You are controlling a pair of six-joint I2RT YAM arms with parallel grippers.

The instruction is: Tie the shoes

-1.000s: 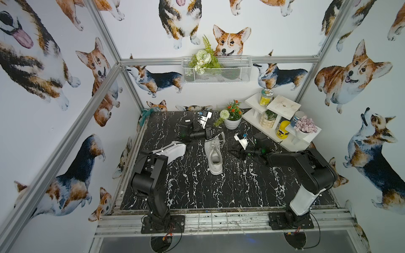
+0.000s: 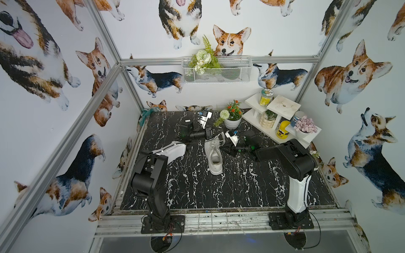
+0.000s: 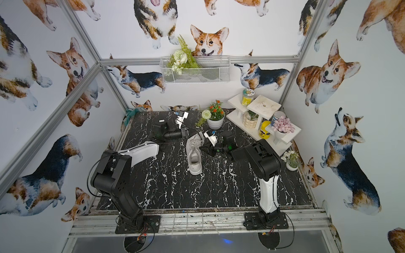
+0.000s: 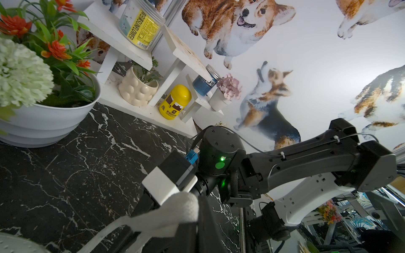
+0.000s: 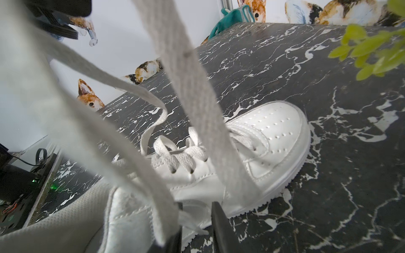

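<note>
A white sneaker (image 2: 214, 158) stands upright on the black marble tabletop, heel toward the robot. My left gripper (image 2: 209, 134) hangs over its front part, shut on a white lace (image 4: 156, 217) that rises to it in the left wrist view. My right gripper is low at the shoe's right side, its fingers part open. In the right wrist view loose lace strands (image 5: 202, 109) cross in front of the camera over the eyelets, and a lace end shows near the fingers; whether it lies between them I cannot tell.
A potted flower plant (image 2: 232, 120) stands just behind the shoe. A white stepped shelf (image 2: 282, 105) with jars and pots fills the back right. The tabletop toward the front is clear around the arms.
My right gripper has moved leftward, up to the shoe's side. The left arm and the shoe look unchanged.
</note>
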